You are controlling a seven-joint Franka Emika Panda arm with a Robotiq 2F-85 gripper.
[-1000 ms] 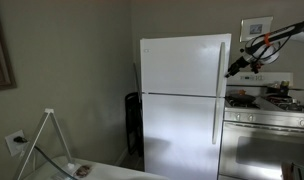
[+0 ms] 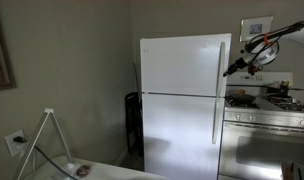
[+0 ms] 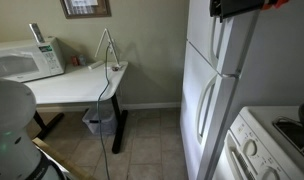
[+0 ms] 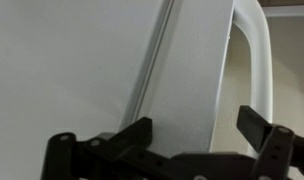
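Note:
A white fridge (image 2: 179, 70) stands closed in the middle of exterior view 1, freezer door on top. My gripper (image 2: 228, 73) is at the right side of that freezer door, close to its handle (image 2: 220, 65). In the wrist view the gripper is open, its black fingers (image 4: 138, 133) wide apart. The door's edge (image 4: 182, 90) runs between them, and the white curved handle (image 4: 260, 60) passes down by the right finger. Whether a finger touches the handle I cannot tell. Exterior view 2 shows only the dark underside of the gripper at the top.
The stove (image 2: 267, 145) is right of the fridge, with a dark pan (image 2: 240, 100) on top. A white table (image 3: 77, 88) carries a microwave (image 3: 27, 60). Open tiled floor (image 3: 147, 145) lies before the fridge.
The arm's wrist section has shifted slightly near the freezer handle. Both fridge doors look unchanged.

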